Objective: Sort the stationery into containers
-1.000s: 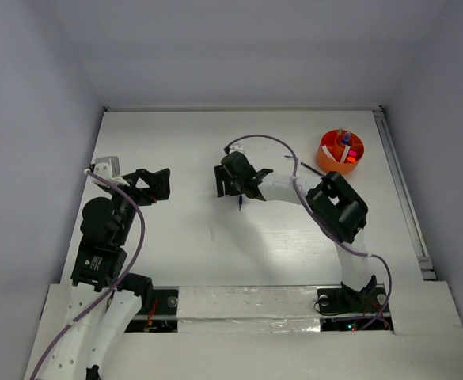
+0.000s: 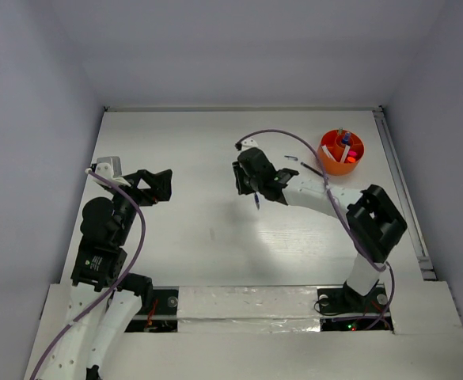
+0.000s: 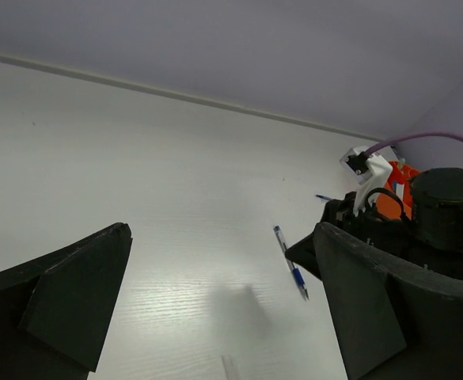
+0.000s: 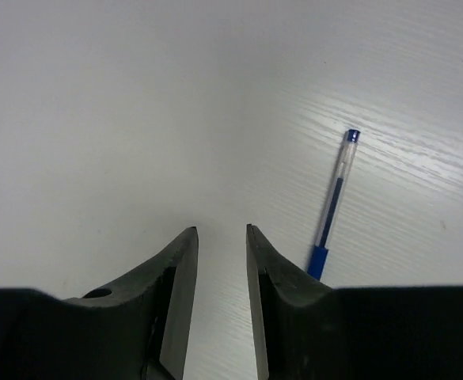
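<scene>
A blue pen (image 2: 256, 201) (image 3: 297, 277) (image 4: 334, 198) shows beside my right gripper (image 2: 242, 179), partly hidden by it in the top view. In the right wrist view it is right of the fingertips, which have a narrow gap; whether it is gripped is unclear. My left gripper (image 2: 161, 185) stands open at the left, empty. An orange container (image 2: 335, 166) at the back right holds pens and other small items. A dark pen (image 2: 311, 169) and a small item (image 2: 290, 157) lie left of it.
A pale strip (image 3: 228, 366) lies low in the left wrist view. The table's left and middle-front are mostly clear. Walls (image 2: 263, 55) border the back and both sides.
My right gripper and arm have moved right, and the blue pen shows further right in the top view. The left arm is still.
</scene>
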